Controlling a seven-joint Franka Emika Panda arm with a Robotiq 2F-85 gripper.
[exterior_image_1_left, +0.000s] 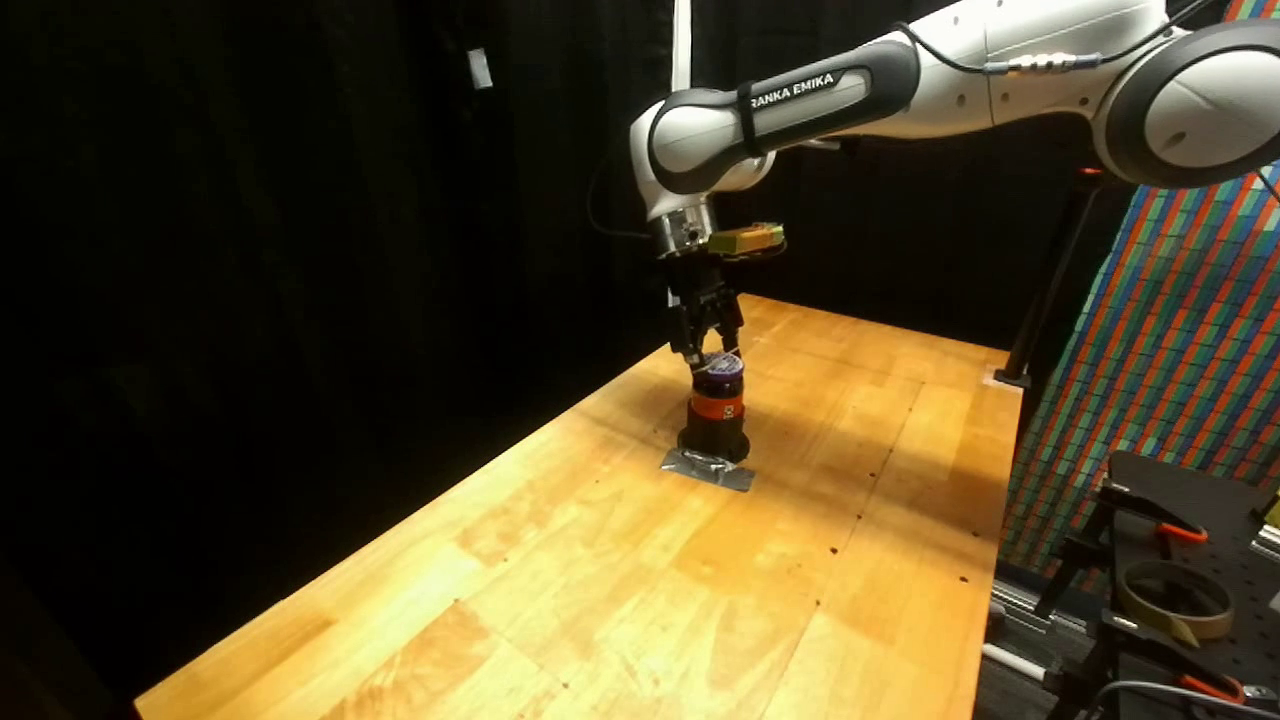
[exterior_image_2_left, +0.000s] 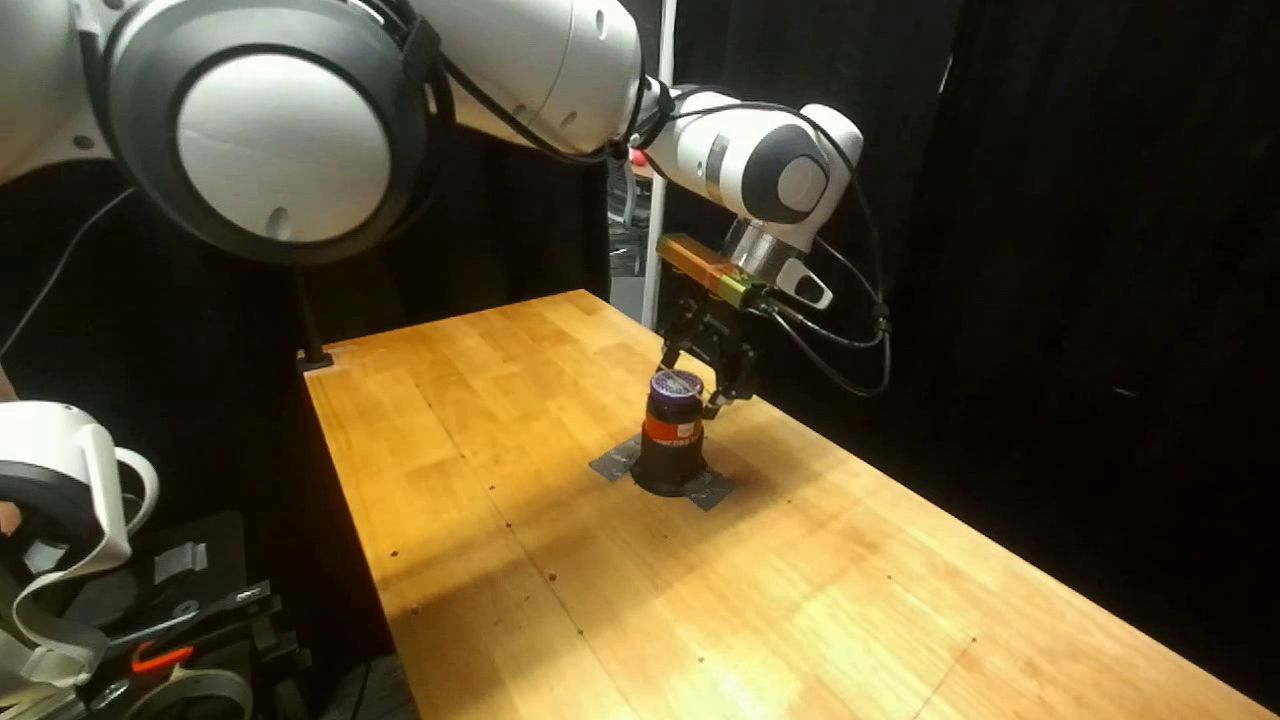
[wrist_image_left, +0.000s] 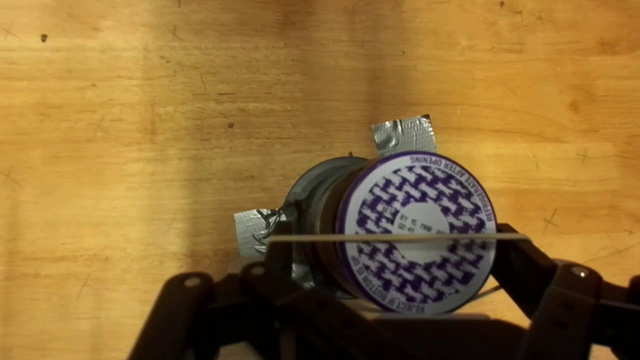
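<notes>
A jar with a purple-and-white patterned lid (wrist_image_left: 420, 198) and an orange label band (exterior_image_2_left: 672, 432) stands upright in a black round holder (exterior_image_1_left: 713, 444). Grey tape (wrist_image_left: 406, 135) lies against the table at the holder's base. My gripper is open at lid height, with one fingertip off to each side of the lid in the wrist view. A thin tan band (wrist_image_left: 312, 238) stretches straight between the fingertips and crosses over the lid. Whether the band or fingers touch the jar, I cannot tell.
Around the holder the wooden table (exterior_image_1_left: 576, 576) is bare. Dark curtains (exterior_image_1_left: 300, 300) hang beyond its long edge. A side cart with a tape roll (exterior_image_1_left: 1173, 600) and orange-handled tools stands off the table.
</notes>
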